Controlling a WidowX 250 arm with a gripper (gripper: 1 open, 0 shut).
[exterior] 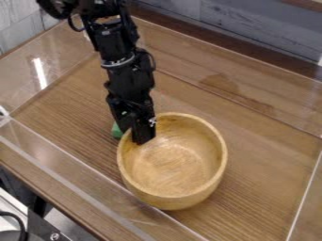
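Note:
My black gripper [134, 127] is lowered at the back-left rim of a beige oval bowl [171, 169], which sits on the wooden table near the front. A small green object [117, 132] shows just left of the gripper, mostly hidden behind it and the bowl. Whether the fingers are open or shut, and whether anything is between them, I cannot make out against the dark arm.
The wooden tabletop [239, 94] is clear to the right and behind. A wall runs along the back. Cables lie at the lower left, beyond the table's edge.

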